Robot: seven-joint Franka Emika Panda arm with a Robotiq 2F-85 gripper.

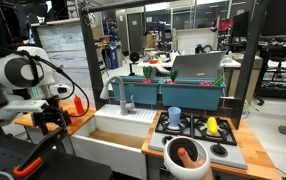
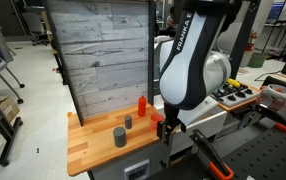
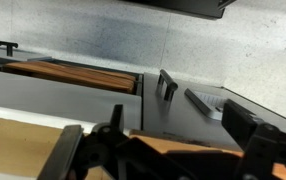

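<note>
My gripper (image 1: 53, 126) hangs low at the left, in front of the wooden counter (image 1: 80, 121). In the second exterior view the gripper (image 2: 168, 131) is at the counter's front edge, beside the grey cabinet fronts. Dark fingers (image 3: 65, 150) stand wide apart along the bottom of the wrist view, with nothing seen between them. Beyond them are a grey front panel with a dark handle (image 3: 167, 85) and an open compartment holding wooden slats (image 3: 83, 76).
A red bottle (image 2: 142, 105) and a grey cup (image 2: 120, 136) stand on the counter. To the right are a sink (image 1: 123, 139), a blue mug (image 1: 174, 116), a yellow object (image 1: 212, 127) on the stove and a white controller held in a person's hand. Floor (image 3: 83, 30) lies below.
</note>
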